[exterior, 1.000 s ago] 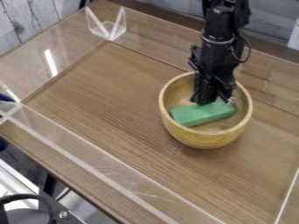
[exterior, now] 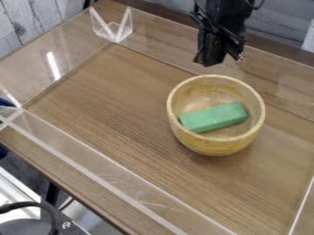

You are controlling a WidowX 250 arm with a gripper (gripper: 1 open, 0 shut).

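Observation:
My black gripper (exterior: 210,51) hangs at the top right, above and behind a round yellowish bowl (exterior: 193,139), apart from it. It looks shut, with nothing visible between its fingers, though the detail is small. A green block (exterior: 212,117) lies inside the bowl.
The wooden table (exterior: 110,119) is mostly clear. Clear plastic pieces line its left side (exterior: 61,143), and a small clear angular piece (exterior: 112,23) stands at the back left. A black object (exterior: 28,220) sits at the lower left corner, off the tabletop.
My gripper has risen up and back out of the bowl, away from the green block, which remains in the bowl.

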